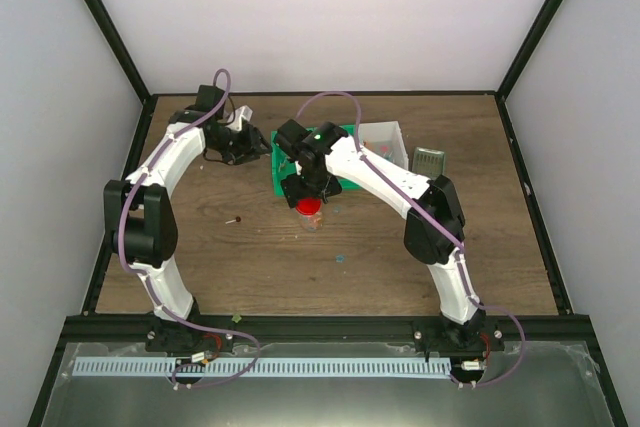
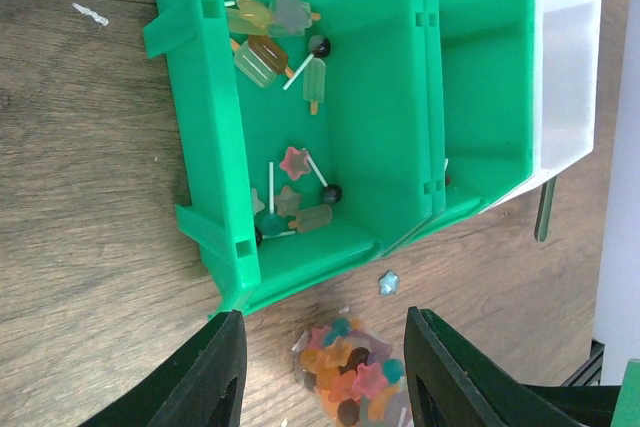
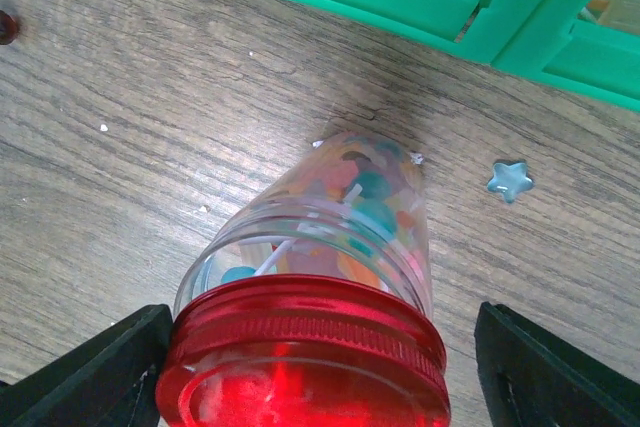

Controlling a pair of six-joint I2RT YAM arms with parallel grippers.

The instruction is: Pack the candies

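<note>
The clear jar point(image 3: 350, 182) stands on the table in front of the green bin point(image 1: 279, 182), with mixed candies inside. Its red lid point(image 3: 305, 347) is at the jar's top; how firmly it sits I cannot tell. Around the lid my right gripper is open; its left finger is close against the lid, with a gap on the right. My left gripper hangs open just left of the green bin, nothing between its fingers. Candies in the jar point(image 2: 350, 372) show beyond its fingertips. Several candies and lollipops point(image 2: 331, 193) lie in the bin.
A blue star candy point(image 3: 510, 180) lies right of the jar. Farther forward is another small blue piece point(image 1: 340, 258). A dark lollipop point(image 1: 233, 220) lies to the left. Behind stand a white bin point(image 1: 385, 137) and a green-grey tray point(image 1: 429, 162). The front table is mostly clear.
</note>
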